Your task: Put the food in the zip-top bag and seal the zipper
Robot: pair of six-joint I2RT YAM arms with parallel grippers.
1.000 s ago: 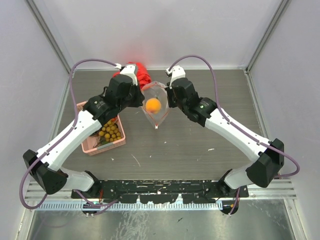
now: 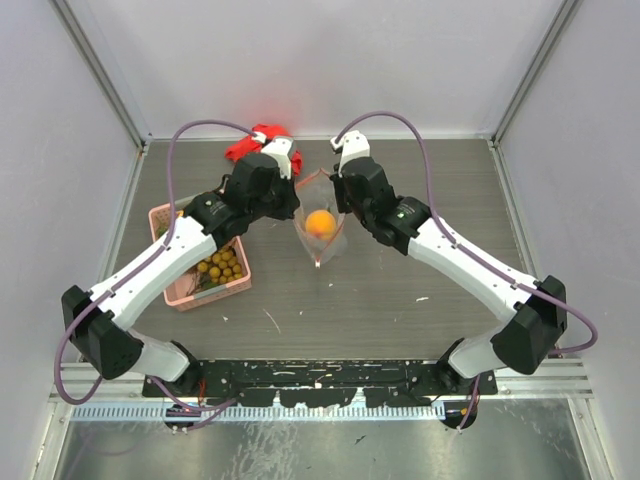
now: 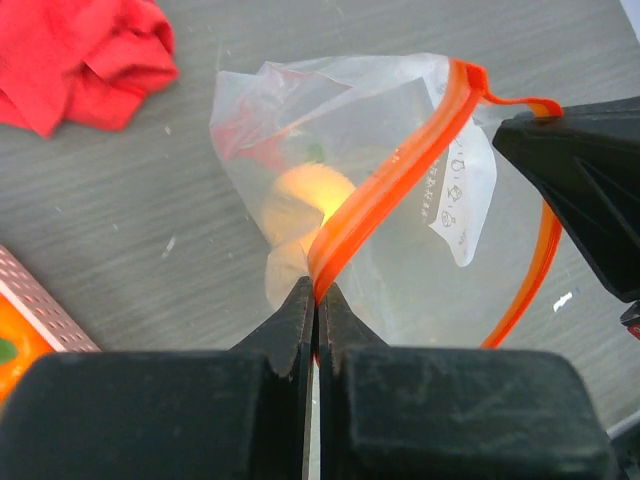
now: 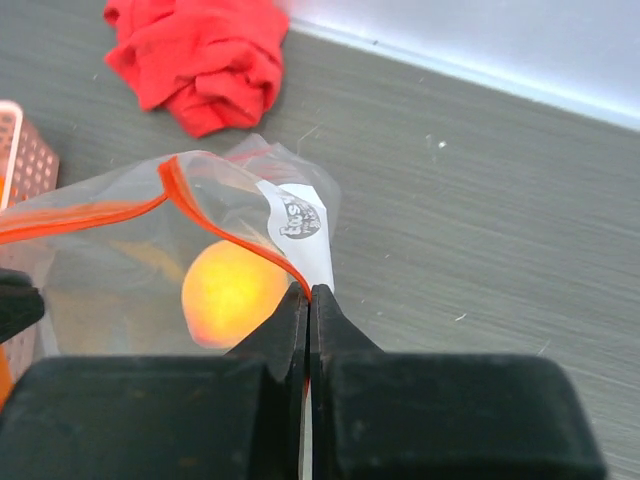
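Between my grippers hangs a clear zip top bag with an orange zipper rim, its mouth part open. A round orange food lies inside the bag; in the right wrist view the same orange food shows through the film. My left gripper is shut on one side of the rim. The opposite side of the rim is pinched in my right gripper, also shut. The right gripper's black fingers appear across the mouth in the left wrist view.
A pink basket with several yellow-brown round items stands to the left, partly under the left arm. Behind the bag lies a crumpled red cloth. Bare table stretches to the right and front.
My left gripper has moved to the right, closer to the right one, which has stayed nearly still. The bag's mouth is narrower, and the orange food has shifted right and slightly toward the front.
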